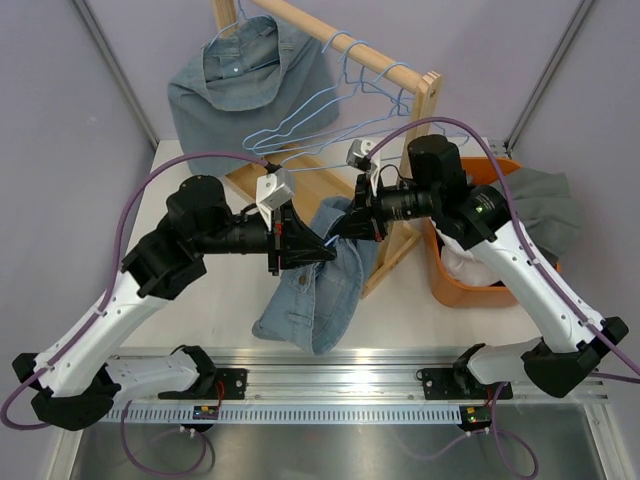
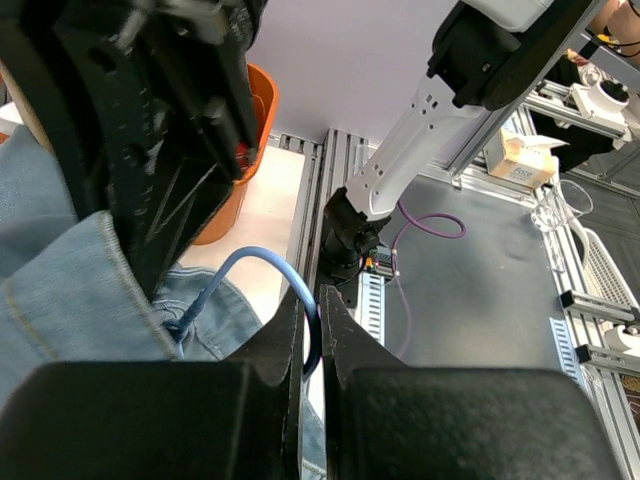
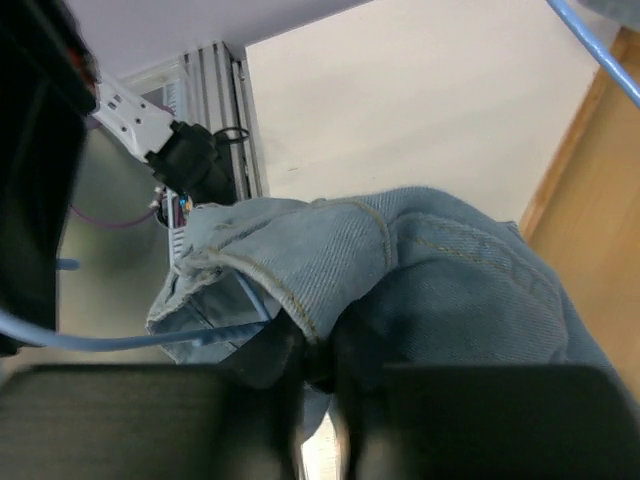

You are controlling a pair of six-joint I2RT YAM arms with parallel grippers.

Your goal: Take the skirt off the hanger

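Note:
A blue denim skirt (image 1: 315,300) hangs between my two grippers above the white table. My left gripper (image 1: 330,252) is shut on a light blue hanger (image 2: 258,250); in the left wrist view the wire curves out from between its fingers and runs into the skirt's cloth. Close beside it, my right gripper (image 1: 345,230) is shut on the skirt's waistband, whose bunched denim (image 3: 340,245) enters its fingertips in the right wrist view. Part of the hanger sits inside the waist opening there. Folds of cloth and the grippers hide the rest of it.
Behind the arms stands a wooden rack (image 1: 425,100) with several empty blue hangers (image 1: 350,85) and another denim garment (image 1: 245,85). At the right, an orange basket (image 1: 450,285) holds cloth. Bare white table (image 1: 190,300) shows at the left.

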